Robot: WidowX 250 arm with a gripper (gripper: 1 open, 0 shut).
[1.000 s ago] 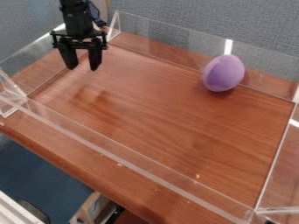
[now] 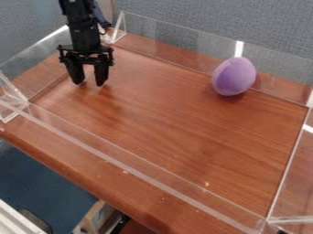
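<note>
My black gripper [image 2: 90,75] hangs low at the left of the wooden table [image 2: 171,137], its two fingers pointing down close to the surface near the left wall, with a small gap between them; whether anything sits there is too dark to tell. A purple egg-shaped object [image 2: 233,76] rests on the table at the back right, well away from my gripper.
Clear plastic walls [image 2: 171,183] border the table on all sides. The middle and front of the wooden surface are bare. A grey textured backdrop stands behind.
My gripper has moved down toward the table, and its fingers look somewhat closer together than a second ago. The purple object has not moved.
</note>
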